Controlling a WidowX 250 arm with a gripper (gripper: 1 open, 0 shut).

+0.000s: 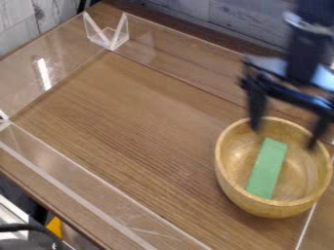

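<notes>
My gripper (274, 112) is at the right of the camera view, over the far rim of a wooden bowl (232, 171), with its two dark fingers spread open, blurred by motion. A green block (267, 171) lies inside the bowl at the lower right. I see nothing held between the fingers.
A clear plastic V-shaped holder (107, 29) stands at the back left. The middle and left of the wooden table (117, 137) are clear. A dark object with a bit of yellow sits at the lower left edge.
</notes>
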